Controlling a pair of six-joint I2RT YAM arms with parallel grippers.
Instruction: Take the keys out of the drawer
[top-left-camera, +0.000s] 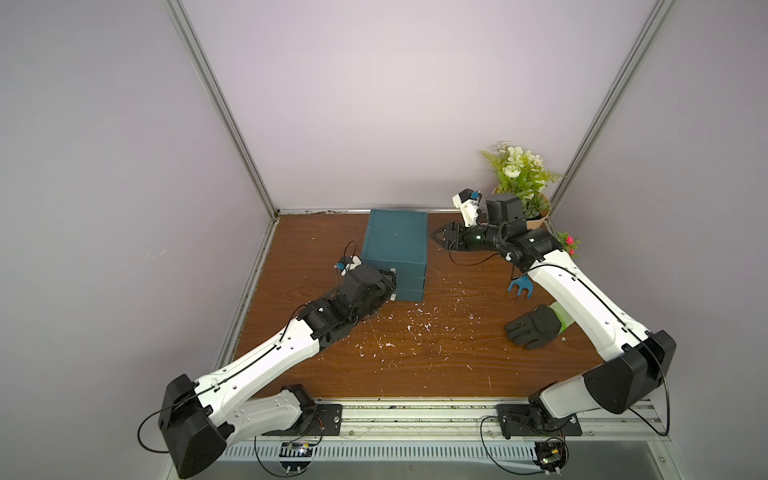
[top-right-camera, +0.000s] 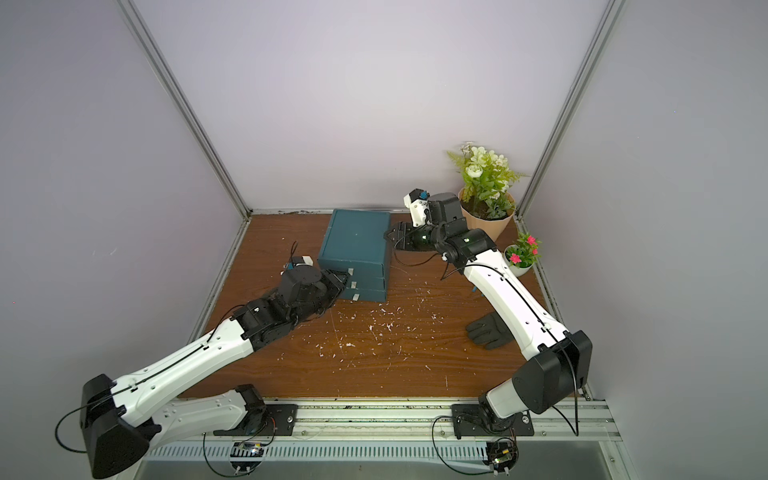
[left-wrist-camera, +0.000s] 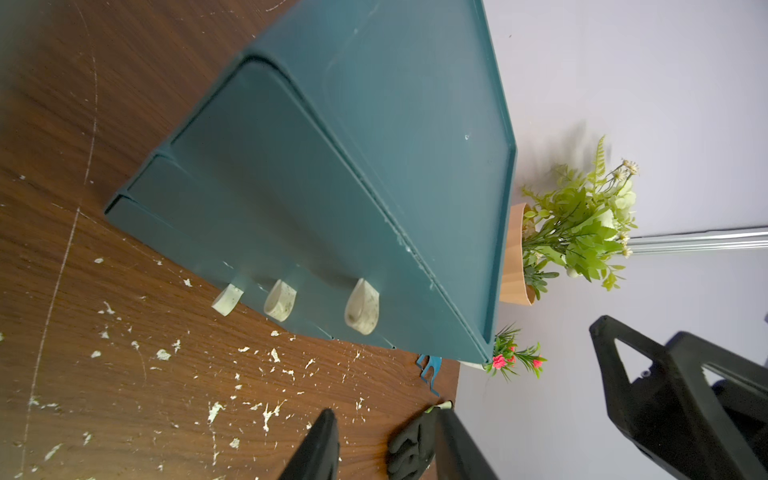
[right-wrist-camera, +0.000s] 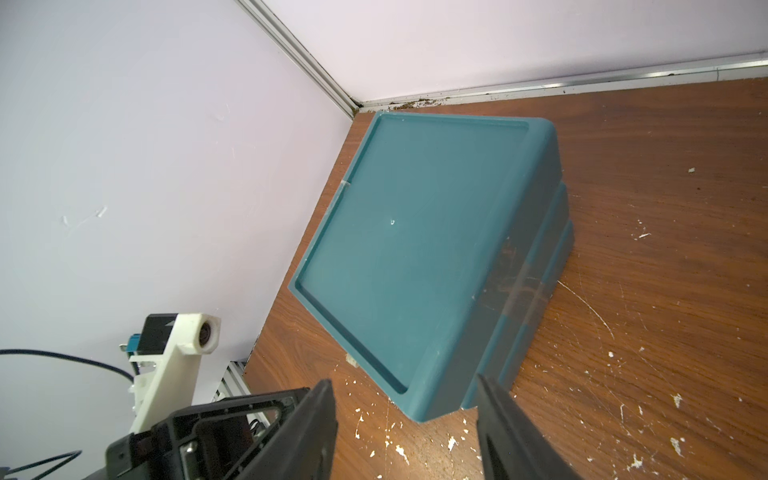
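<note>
A teal cabinet (top-right-camera: 360, 236) with three stacked drawers stands at the back of the table, all of them shut. Short pale tabs serve as handles: top (left-wrist-camera: 362, 306), middle (left-wrist-camera: 280, 300), bottom (left-wrist-camera: 228, 299). No keys show in any view. Near the front left of the cabinet hovers my left gripper, its fingers apart and empty, short of the tabs. My right gripper hangs to the right of the cabinet, level with its top in the top views, fingers parted with nothing between.
At the back right stand a white-flowered plant (top-right-camera: 485, 176) and a small pink-flowered pot (top-right-camera: 522, 254). A blue toy-like fork (top-left-camera: 521, 285) and a dark glove (top-left-camera: 532, 326) lie on the right. Pale scraps dot the otherwise bare front of the table.
</note>
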